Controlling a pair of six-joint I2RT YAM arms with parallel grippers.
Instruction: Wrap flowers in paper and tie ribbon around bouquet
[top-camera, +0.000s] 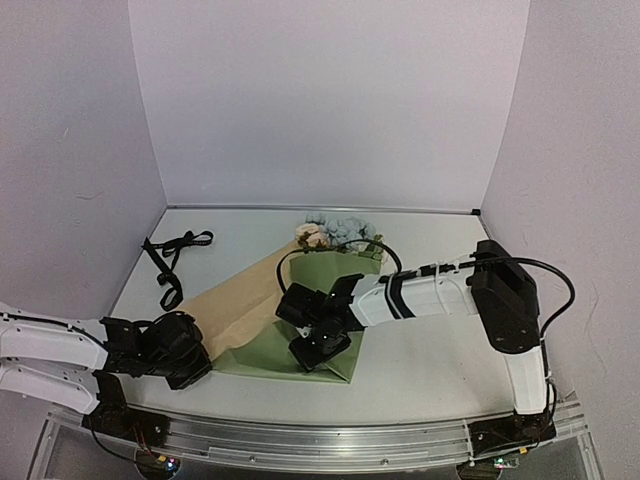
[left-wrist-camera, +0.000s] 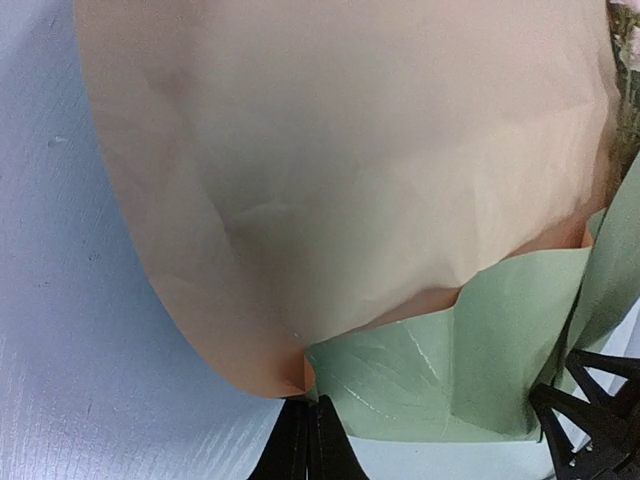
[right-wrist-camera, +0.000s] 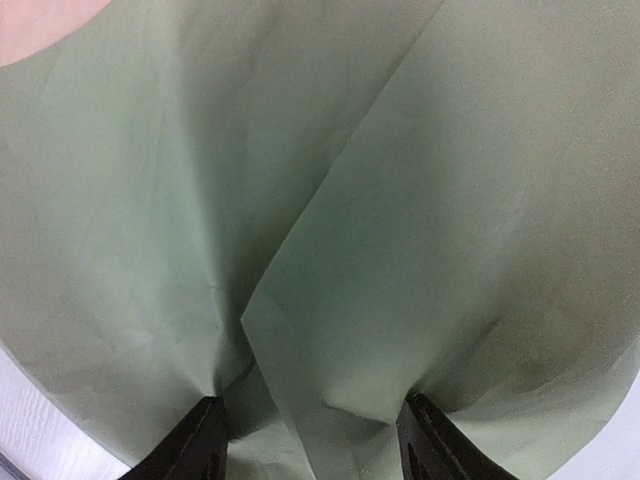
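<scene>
Flowers in pale blue and cream (top-camera: 342, 231) lie at the back of a wrapping sheet, its flaps tan (top-camera: 240, 295) on one side and green (top-camera: 325, 268) on the other; the stems are covered. At the sheet's front left corner my left gripper is shut, with the pinched paper edge at its fingertips. My right gripper is open over the front of the green flap, its fingers (right-wrist-camera: 205, 440) well apart and pressing creases into the paper. Green paper lies between them.
A black ribbon (top-camera: 172, 262) lies loose at the left of the white table. Bare table shows to the right of the bouquet, under the right arm. A metal rail (top-camera: 320, 438) runs along the front edge.
</scene>
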